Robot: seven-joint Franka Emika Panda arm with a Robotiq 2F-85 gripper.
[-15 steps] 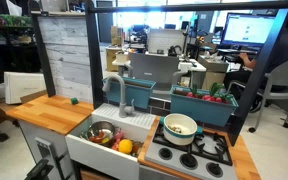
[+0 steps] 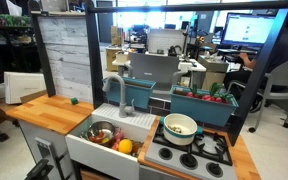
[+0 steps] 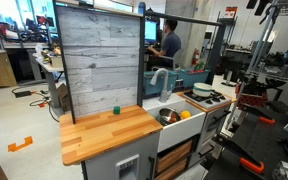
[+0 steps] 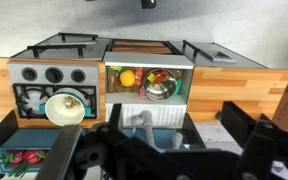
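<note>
My gripper stands open high above the kitchen counter, its two dark fingers spread apart and nothing between them. In the wrist view the sink lies between the fingers, holding a metal pot (image 4: 162, 86) and an orange-yellow round item (image 4: 127, 77). A cream pot (image 2: 180, 127) with something in it sits on the stove (image 2: 206, 157). On the wooden counter (image 2: 52, 113) rests a small green item (image 2: 74, 101). Smaller coloured items around the metal pot are too small to name.
A grey tap (image 2: 117, 88) rises behind the sink. Teal bins (image 2: 200, 108) hang at the back, the right one with red and green items in it. A white plank panel (image 3: 104, 74) and dark frame posts bound the counter. Most of the left wooden top is clear.
</note>
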